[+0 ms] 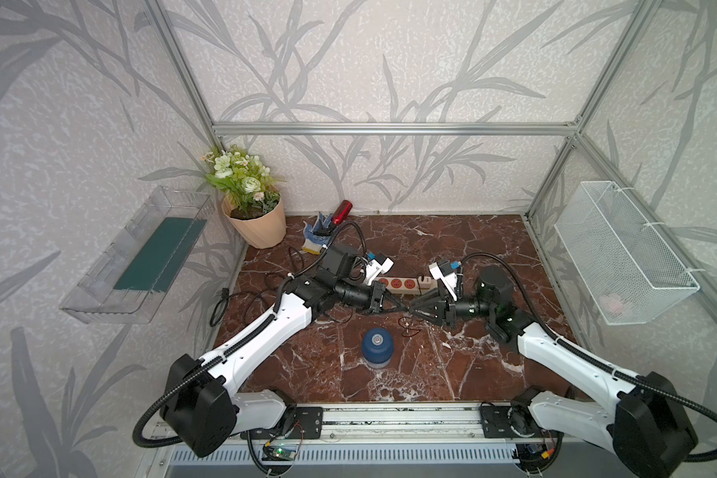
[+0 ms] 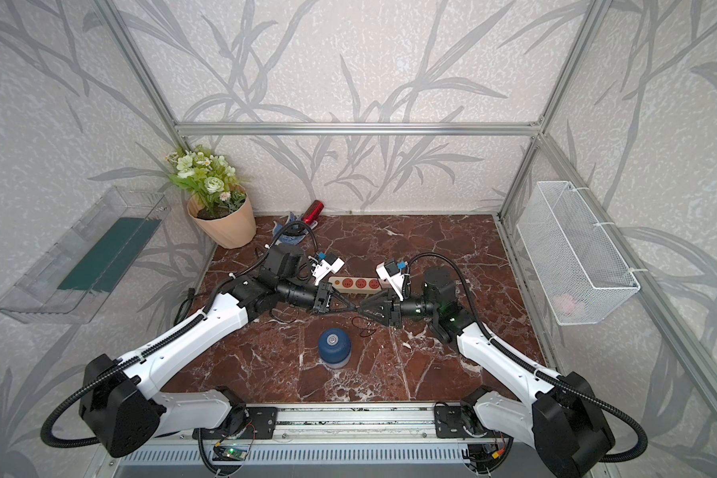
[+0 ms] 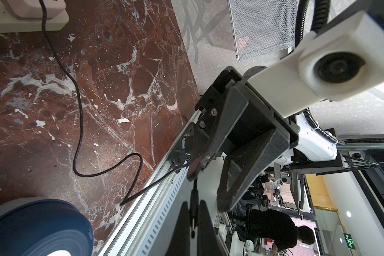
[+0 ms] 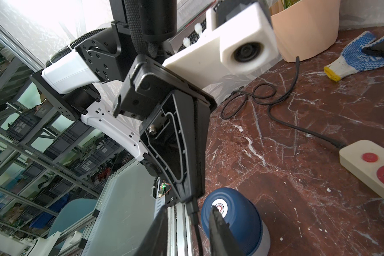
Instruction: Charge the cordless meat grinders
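A blue-topped cordless meat grinder (image 1: 377,347) stands at the front middle of the marble table. Above and behind it my grippers meet. My left gripper (image 1: 396,306) is shut on a thin charging cable, its dark plug (image 3: 194,200) between the fingertips in the left wrist view. My right gripper (image 2: 366,312) faces it with fingers part open around the cable, which hangs between them in the right wrist view; whether they touch it I cannot tell. The cable runs from an adapter (image 3: 34,8) on the power strip (image 4: 362,164).
A planter (image 1: 253,227), a glove (image 4: 354,55) and a red object (image 1: 341,212) are at the back left. Wire baskets (image 1: 621,255) hang at both sides. The right half of the table is clear.
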